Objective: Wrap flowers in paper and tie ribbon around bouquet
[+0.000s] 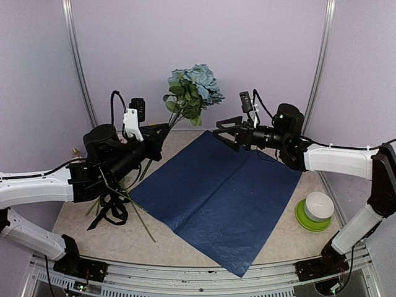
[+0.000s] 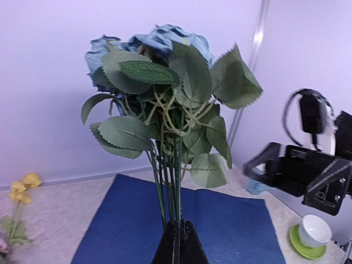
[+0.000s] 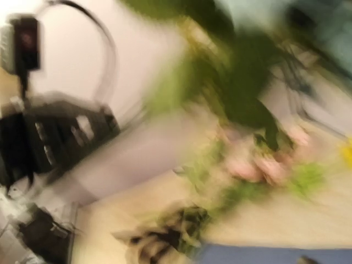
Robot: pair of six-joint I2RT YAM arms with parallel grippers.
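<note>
The bunch of blue flowers (image 1: pixel 199 86) with green leaves is held up over the far edge of the table, blooms on top. My left gripper (image 1: pixel 163 131) is shut on its thin green stems (image 2: pixel 171 187), whose lower ends slant down behind the gripper. Just right of the bunch, my right gripper (image 1: pixel 220 131) points toward it with its fingers apart and nothing between them. A black ribbon (image 1: pixel 117 216) lies in loops on the left of the table. Blurred pink flowers (image 3: pixel 264 168) rest on the table, mostly hidden by the left arm from above.
Dark blue wrapping paper (image 1: pixel 216 192) lies flat across the middle, empty on top. At the right stands a white bowl (image 1: pixel 319 206) on a green plate (image 1: pixel 302 218). Yellow flowers (image 2: pixel 25 187) show at the left edge of the left wrist view. The right wrist view is smeared by motion.
</note>
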